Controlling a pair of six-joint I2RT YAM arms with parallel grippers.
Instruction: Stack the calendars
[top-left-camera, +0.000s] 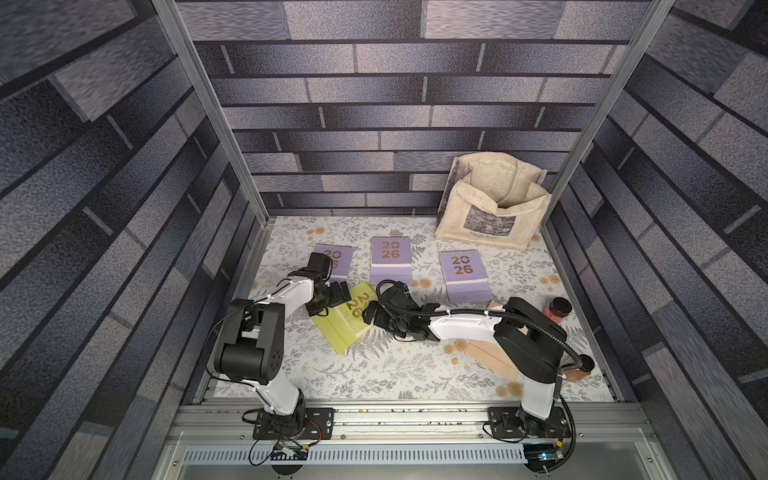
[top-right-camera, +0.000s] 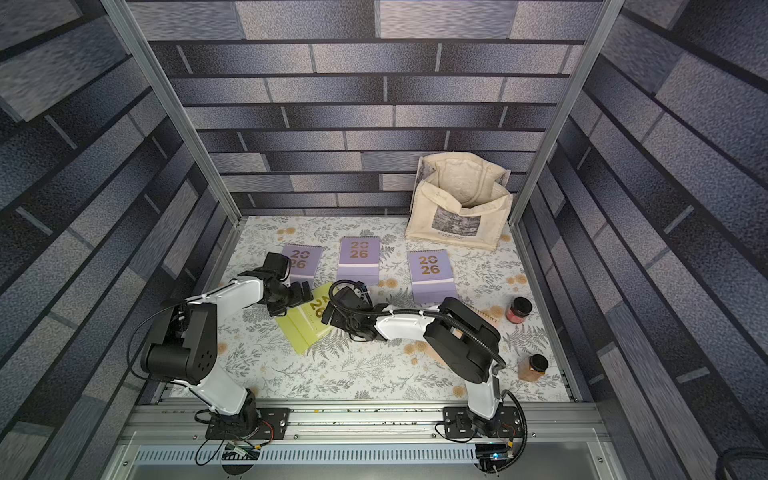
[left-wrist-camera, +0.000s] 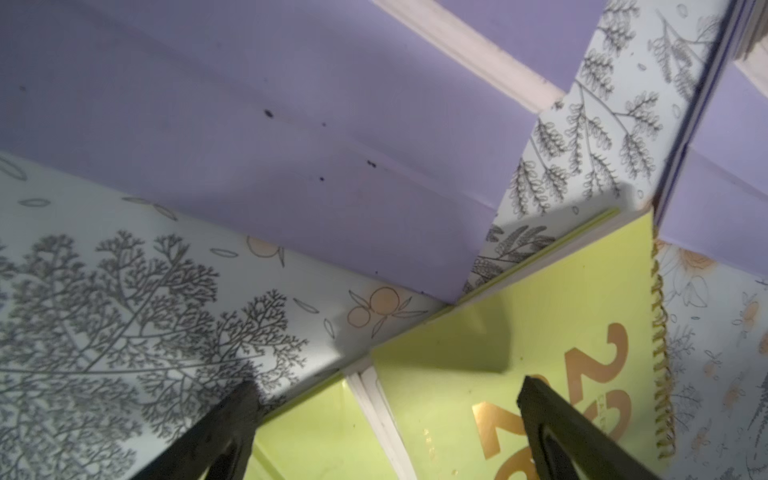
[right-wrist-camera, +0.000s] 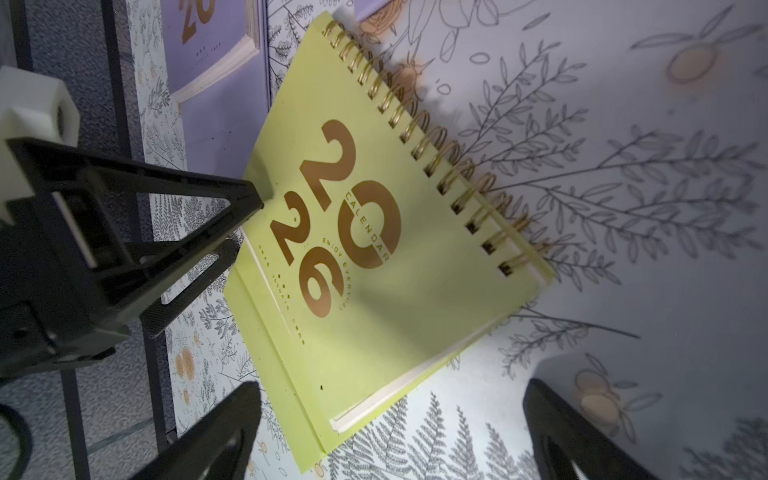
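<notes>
A yellow calendar (right-wrist-camera: 368, 336) lies askew left of centre, between both grippers. Three purple calendars lie behind it: left (top-right-camera: 301, 260), middle (top-right-camera: 358, 257), right (top-right-camera: 431, 273). A peach calendar (top-left-camera: 488, 361) is partly hidden under the right arm. My left gripper hangs open over the yellow calendar's upper-left edge, beside the left purple one, holding nothing. My right gripper is open low over the yellow calendar's right side, with nothing held. The left gripper also shows at the left of the right wrist view.
A canvas tote bag (top-right-camera: 459, 204) stands at the back right. Two jars, red (top-right-camera: 517, 312) and brown (top-right-camera: 532, 368), stand at the right edge. The front centre of the table is mostly clear.
</notes>
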